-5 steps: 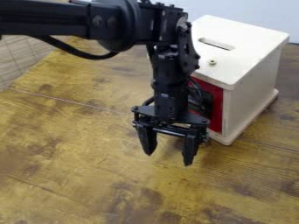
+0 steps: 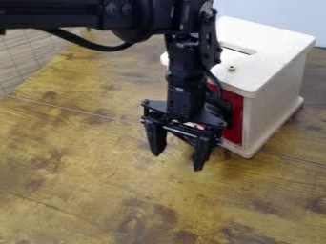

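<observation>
My black gripper (image 2: pixel 178 151) hangs low over the wooden floor surface, its two fingers pointing down and spread apart, open with nothing visible between them. It stands just in front of a white box (image 2: pixel 268 95) with a red front panel (image 2: pixel 234 124), which the arm partly hides. The box has a slot and a small knob on its top.
The wooden surface (image 2: pixel 76 181) is clear to the left and in front. A tiled or wire-grid area (image 2: pixel 26 67) lies at the upper left, and a pale wall stands behind the box at the top right.
The arm and gripper have shifted slightly up and to the left since a second ago, with the wrist turning a little. The box has stayed in place.
</observation>
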